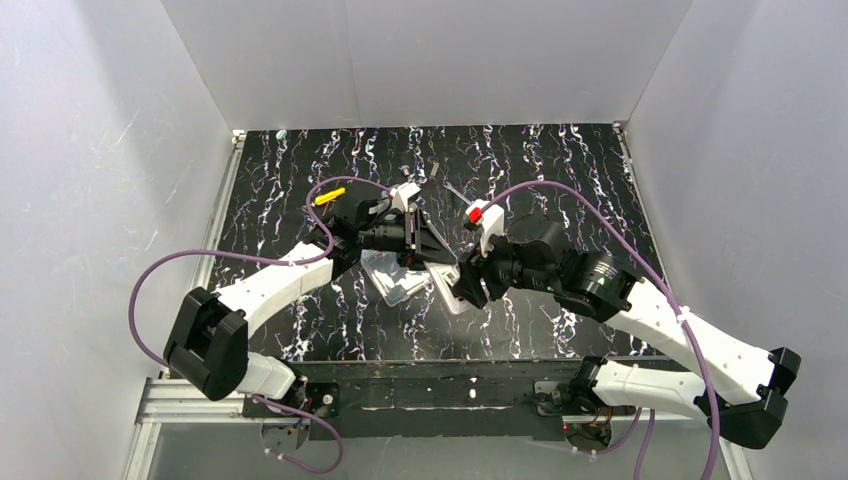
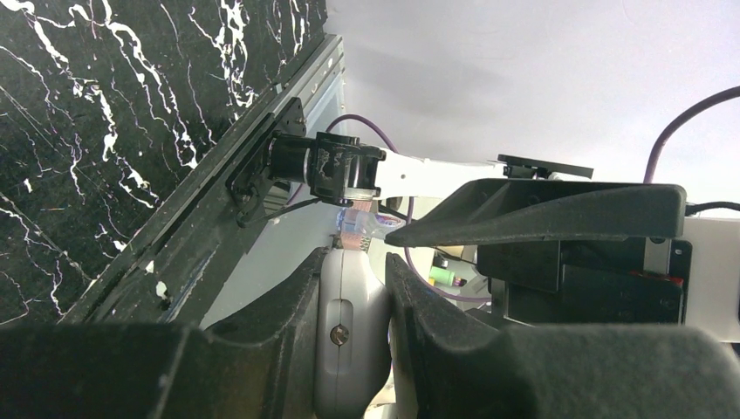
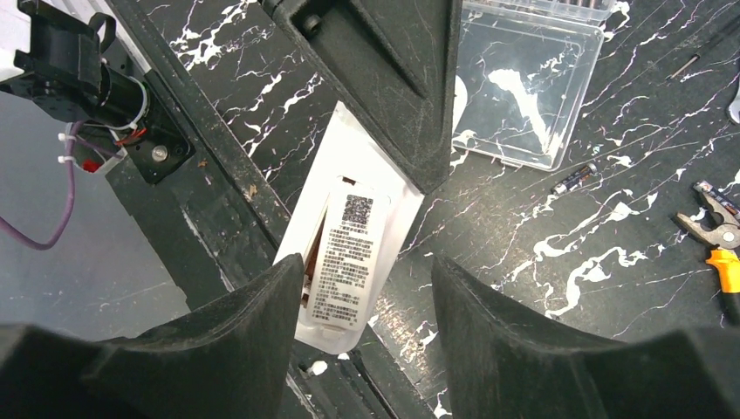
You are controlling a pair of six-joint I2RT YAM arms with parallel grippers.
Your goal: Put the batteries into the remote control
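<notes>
The white remote control is held tilted above the table by my left gripper, which is shut on its end. In the left wrist view, the remote's narrow end sits between the dark fingers. Seen from the right wrist, the remote's back faces the camera. A white labelled cover lies over the battery bay, askew, leaving a dark gap along one side. My right gripper stands part open around the lower remote, one finger close to the gap; contact cannot be told.
A clear plastic box lies beyond the remote. One small battery rests on the marble table, another by pliers with an orange handle. A screwdriver is farther off. Table at the right is mostly bare.
</notes>
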